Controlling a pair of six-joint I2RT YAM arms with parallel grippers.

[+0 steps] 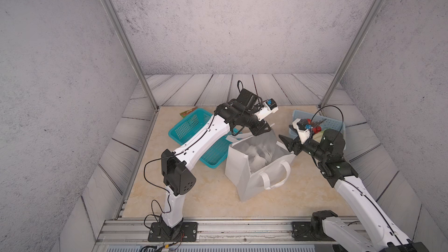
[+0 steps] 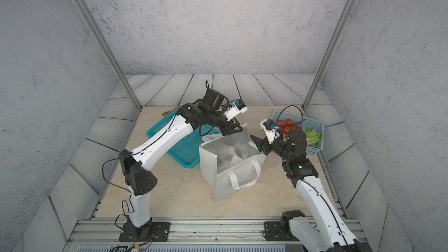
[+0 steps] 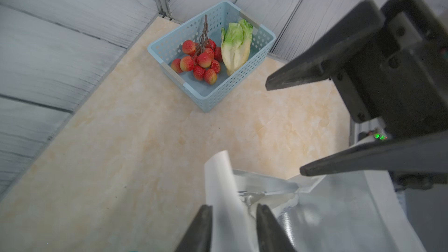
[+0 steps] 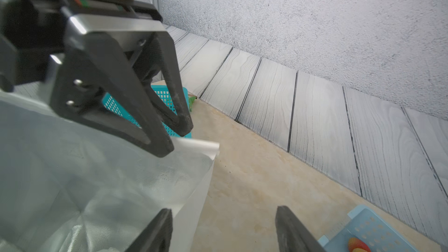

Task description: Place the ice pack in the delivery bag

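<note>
The white delivery bag [image 1: 245,182] stands open at the table's middle, its silver lining crumpled, with pale contents [image 2: 228,156] I cannot make out clearly. My left gripper [image 1: 263,129] is over the bag's back rim; in the left wrist view its blurred fingertips [image 3: 203,219] straddle the edge of that rim, apart. My right gripper [image 1: 287,142] is beside the bag's right rim, its fingers [image 4: 154,228] apart with nothing held between them. I cannot tell an ice pack apart inside the bag.
A turquoise basket [image 2: 184,154] lies left of the bag. A light blue basket [image 3: 210,98] at the back right holds lychees [image 3: 205,59] and lettuce [image 3: 235,51]. Bare table lies in front of the bag and behind it.
</note>
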